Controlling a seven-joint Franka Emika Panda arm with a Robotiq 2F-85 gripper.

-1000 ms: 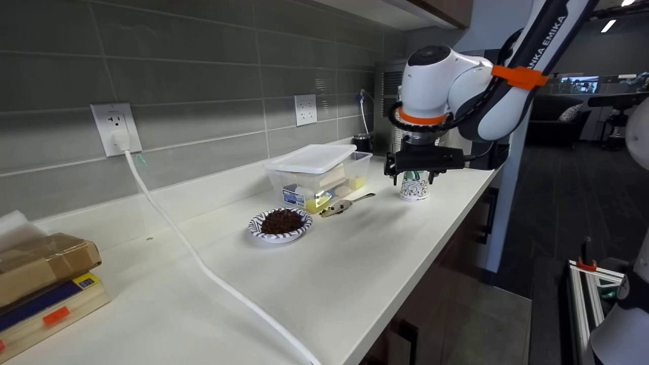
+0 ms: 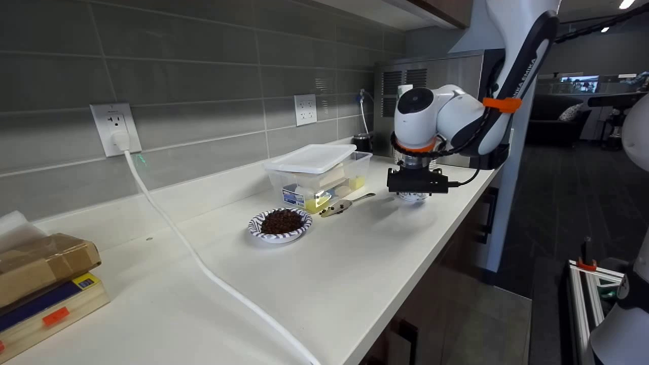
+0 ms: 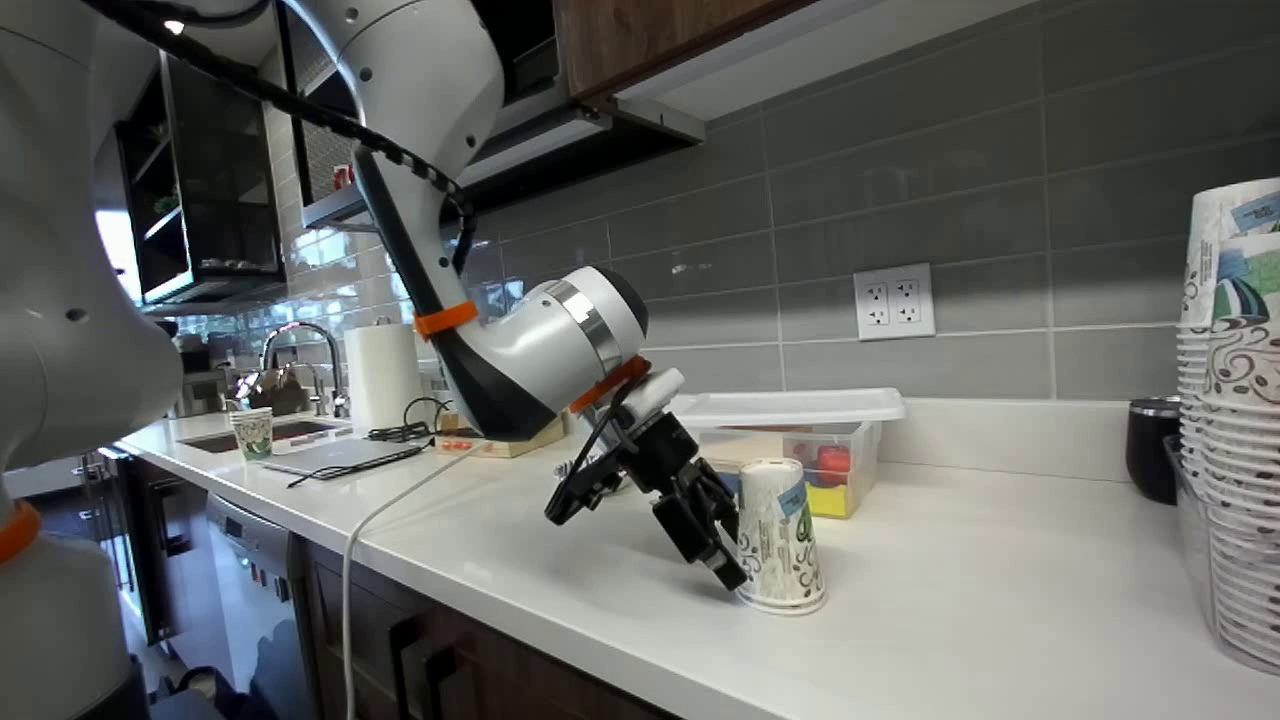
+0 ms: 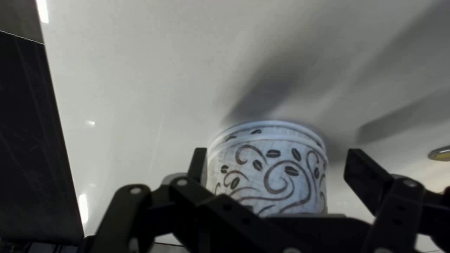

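An upside-down patterned paper cup [image 3: 780,540] stands on the white counter, its wide rim down. In exterior view 1 my gripper hides most of this cup [image 2: 413,197], leaving only its base edge showing. Tilted low over the counter, my gripper is open. From the wrist, one finger [image 4: 197,165] is at the cup's left side and the other finger [image 4: 363,177] is to its right, with a visible gap on that right side. Contact on the left cannot be told.
A lidded clear bin [image 2: 319,176], a spatula [image 2: 340,207] and a bowl of dark bits [image 2: 280,224] lie nearby. A tall cup stack [image 3: 1236,480] stands at the right. Bare counter surrounds the bowl's front; the counter edge [image 2: 420,274] drops off.
My gripper has come down and tilted around the cup, now covering most of it in exterior view 1. The bowl, bin and spatula have not moved.
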